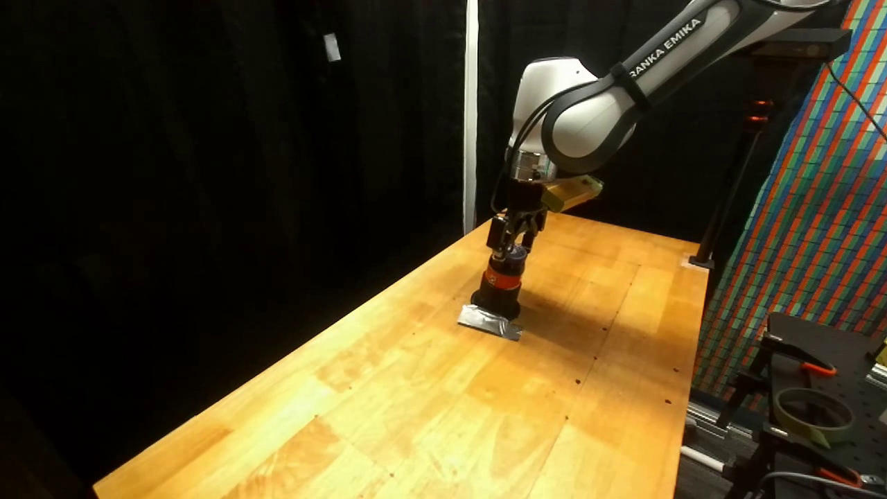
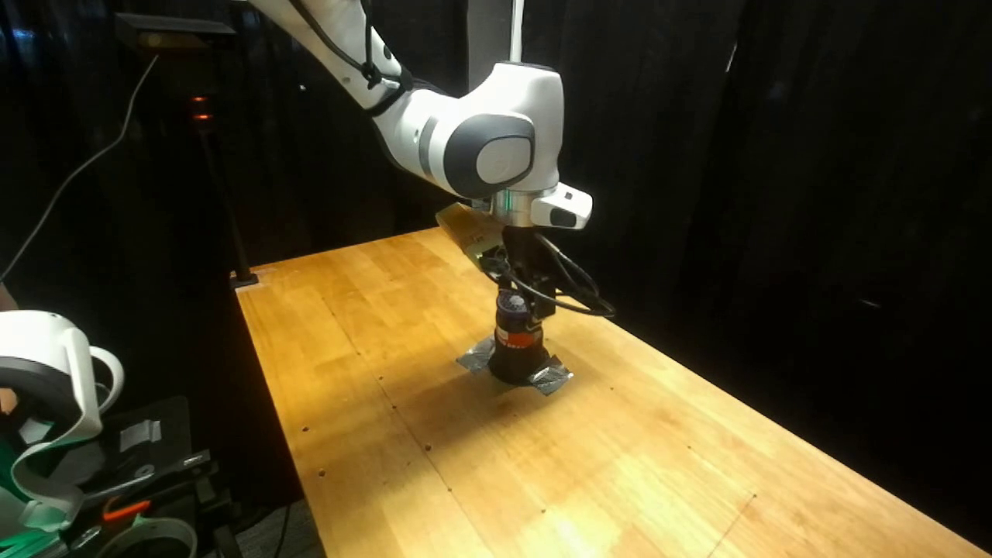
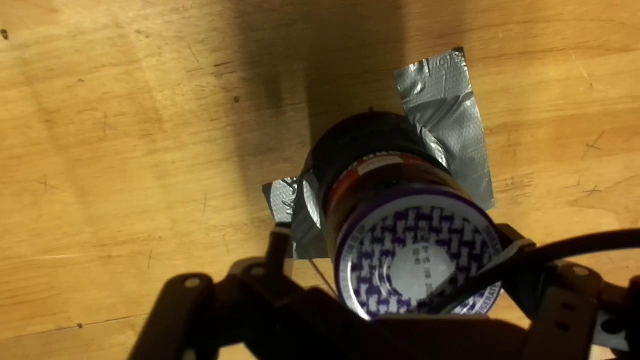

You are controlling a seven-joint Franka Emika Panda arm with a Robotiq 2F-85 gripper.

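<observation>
A dark jar with an orange-red label (image 1: 502, 280) stands in the middle of the table, its base in a black round holder (image 2: 509, 370). Silver tape (image 3: 453, 120) runs over the holder's bottom rim onto the wood. Its purple-and-white lid (image 3: 420, 258) faces the wrist camera. My gripper points down over the jar top, fingers wide apart on either side of the lid. Wood shows between the left finger and the lid; on the right, finger and lid overlap in view, so contact there is unclear. A black cable crosses part of the lid.
The wooden table (image 1: 399, 399) is otherwise bare around the jar. Black curtains close off its far side. A dark cart with a tape roll (image 1: 813, 414) and clamps stands beside the table.
</observation>
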